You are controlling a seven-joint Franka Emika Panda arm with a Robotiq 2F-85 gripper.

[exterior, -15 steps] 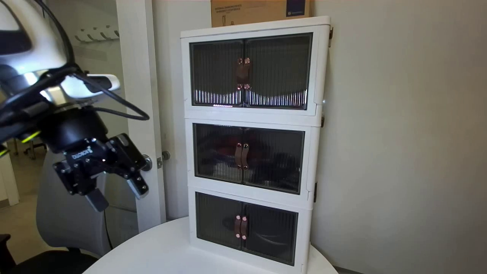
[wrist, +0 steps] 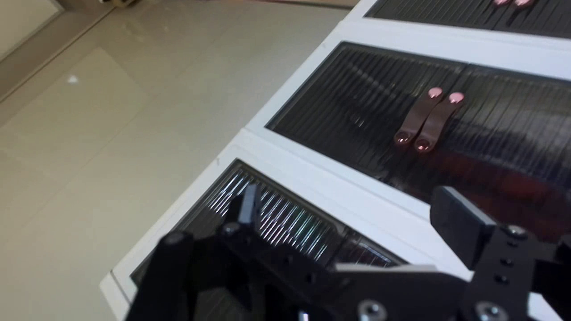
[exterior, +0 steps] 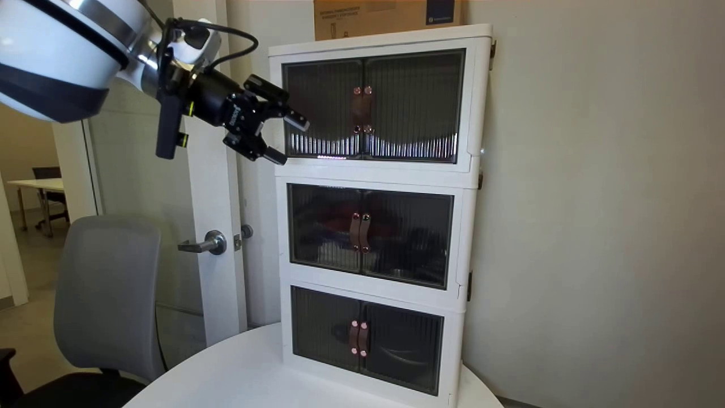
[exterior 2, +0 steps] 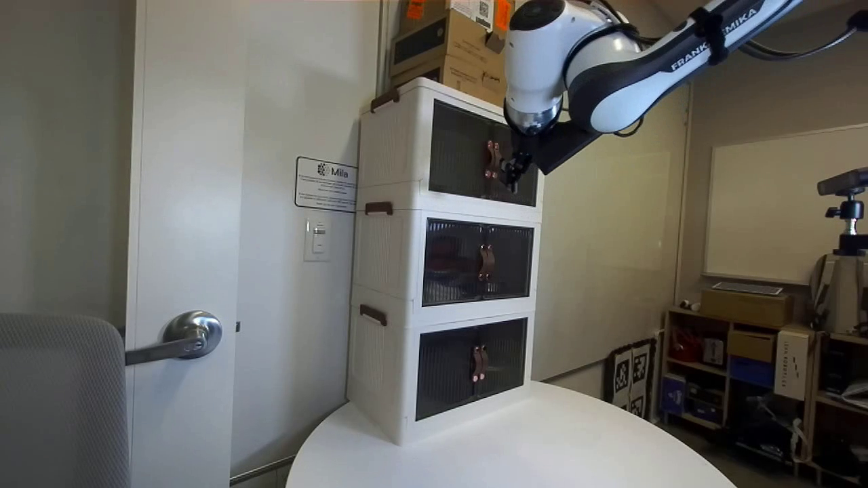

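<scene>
A white three-tier cabinet (exterior: 380, 173) stands on a round white table, all its dark ribbed doors closed. Each tier has a pair of brown strap handles in the middle: top handles (exterior: 362, 110), middle handles (exterior: 360, 232), bottom handles (exterior: 358, 338). My gripper (exterior: 292, 139) is open and empty, in front of the left part of the top tier. In exterior view 2 the gripper (exterior 2: 513, 175) overlaps the top doors. The wrist view shows its two fingers apart over the cabinet front, with the middle handles (wrist: 428, 120) beyond them; the top handles are not visible there.
Cardboard boxes (exterior 2: 456, 53) sit on top of the cabinet. The white table (exterior 2: 504, 439) is bare in front of it. A grey chair (exterior: 109, 292) and a door with a lever handle (exterior: 207, 243) stand to the left in exterior view 1. A wall lies close behind.
My gripper has moved up and to the right in exterior view 1, from beside the chair to the top tier. It stays open. The cabinet doors look unchanged.
</scene>
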